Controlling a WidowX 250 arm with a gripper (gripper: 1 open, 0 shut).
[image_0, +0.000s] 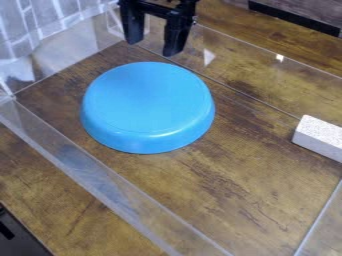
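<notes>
My black gripper is at the top of the view, behind a round blue disc, its two fingers apart and pointing down with nothing seen between them. The disc lies flat on the wooden surface, left of centre. The upper part of the gripper is cut off by the frame.
A white block lies at the right edge. Clear walls or strips border the area at the left and lower right. The wood right of and below the disc is bare.
</notes>
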